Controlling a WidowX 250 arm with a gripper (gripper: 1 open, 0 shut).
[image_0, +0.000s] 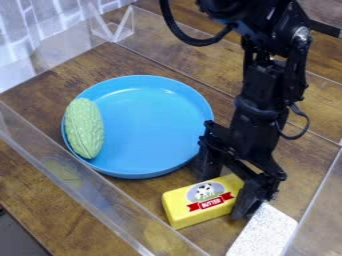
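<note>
My black gripper (235, 175) reaches down over the right end of a yellow butter box (194, 210), which lies on the wooden table in front of the blue plate. The fingers are open around that end of the box; whether they touch it is hard to tell in the dark. A pale green cabbage-like item (83, 127) sits on the left side of the blue plate (147, 125).
A white textured block (262, 236) lies to the right of the butter, near the bottom edge. Clear plastic walls run along the lower left and right. White checked cloth shows at the upper left.
</note>
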